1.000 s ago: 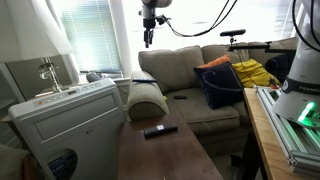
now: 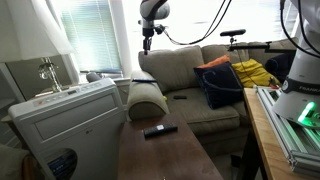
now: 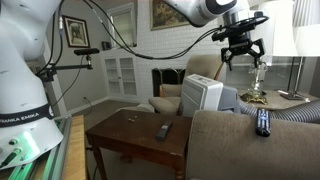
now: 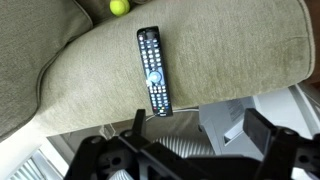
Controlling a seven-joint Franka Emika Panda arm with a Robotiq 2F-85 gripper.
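Observation:
A black remote control (image 4: 154,75) with a light blue round button lies on the top of the beige sofa arm. In exterior view 2 the same remote (image 3: 263,122) rests there, well beneath my gripper (image 3: 245,57). High above the sofa my gripper stands open, its two fingers wide apart and nothing between them. The wrist view has the remote ahead of the left finger, apart from it. A second dark remote (image 3: 165,128) lies on the brown wooden table (image 3: 125,128).
A yellow-green ball (image 4: 120,6) sits on the sofa. A white cabinet (image 3: 200,97) and a lamp (image 3: 281,40) stand close to the sofa arm. Dark and orange cushions (image 2: 222,86) fill the sofa's far end. Open air surrounds the gripper.
The gripper has come down slightly over the last second, and shifted a little to the left in exterior view 1. The other objects look unmoved.

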